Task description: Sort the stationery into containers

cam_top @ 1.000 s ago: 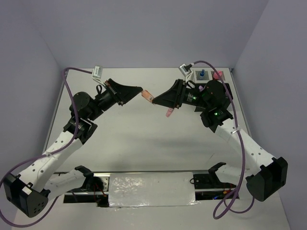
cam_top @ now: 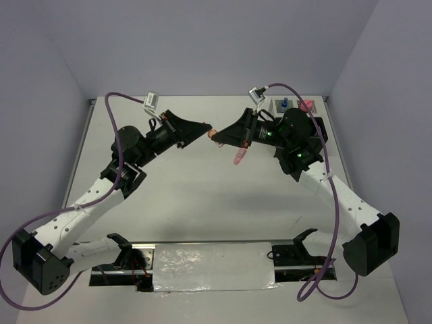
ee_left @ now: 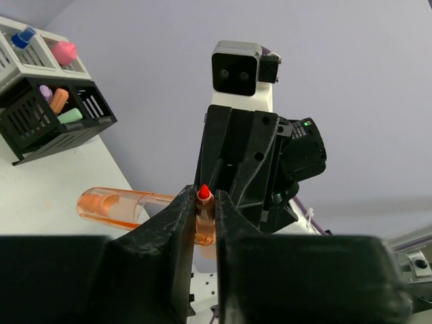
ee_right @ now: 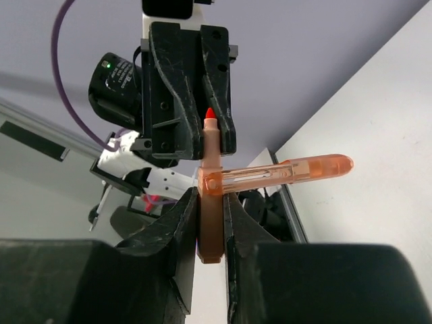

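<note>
An orange highlighter-like pen with a red tip (ee_right: 210, 138) stands upright between the two grippers, which meet near the table's centre. My right gripper is shut on its lower body; its clip or cap part (ee_right: 317, 167) sticks out sideways. My left gripper (cam_top: 206, 128) has its fingertips at the red-tipped end; whether they grip it is unclear in the left wrist view. A pink marker (cam_top: 239, 154) lies on the table below the right arm.
At the back right, white bins (ee_left: 47, 71) hold a blue and a pink item, beside a black basket (ee_left: 30, 138) with several pens. The table's left and front areas are clear.
My left gripper has moved right toward my right gripper, which has shifted slightly left, so their tips now meet around the orange pen.
</note>
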